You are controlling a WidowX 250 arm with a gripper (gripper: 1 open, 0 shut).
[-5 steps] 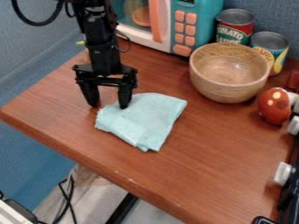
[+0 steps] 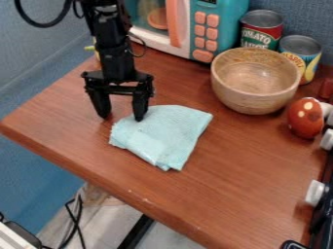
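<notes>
My black gripper [image 2: 121, 105] hangs over the left part of the table, fingers pointing down at the upper-left corner of a pale blue cloth [image 2: 164, 136]. The fingers look spread apart, one left of the cloth and the other at its corner; whether that tip touches the cloth is unclear. The cloth lies crumpled on the wooden tabletop [image 2: 235, 190].
A toy microwave [image 2: 176, 24] stands at the back, beside two cans [image 2: 260, 31]. A wooden bowl [image 2: 254, 92] sits right of centre, with a red round object [image 2: 306, 117] and dark equipment along the right edge. The front middle is clear.
Since a second ago the cloth has shifted slightly, its right corner now a little further right. The gripper has moved only slightly.
</notes>
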